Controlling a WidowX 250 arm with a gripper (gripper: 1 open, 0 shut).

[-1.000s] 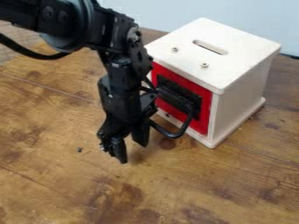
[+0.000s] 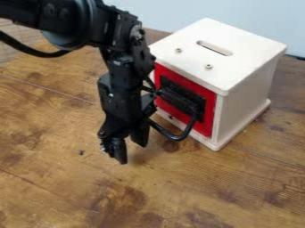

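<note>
My black gripper (image 2: pixel 128 145) hangs low over the wooden table (image 2: pixel 71 187), its fingertips pointing down with a gap between them and nothing visible in it. To its right stands a pale wooden box (image 2: pixel 224 62) with a slot and screws on top. The box's front has a red panel (image 2: pixel 204 125) with a dark recessed area, partly hidden behind my arm and cable.
The table is mostly clear to the left, in front and to the lower right. A tiny dark speck lies left of my gripper. A pale wall stands behind the box.
My arm and gripper have shifted very slightly, the fingertips a little higher than a second ago. The box has not moved.
</note>
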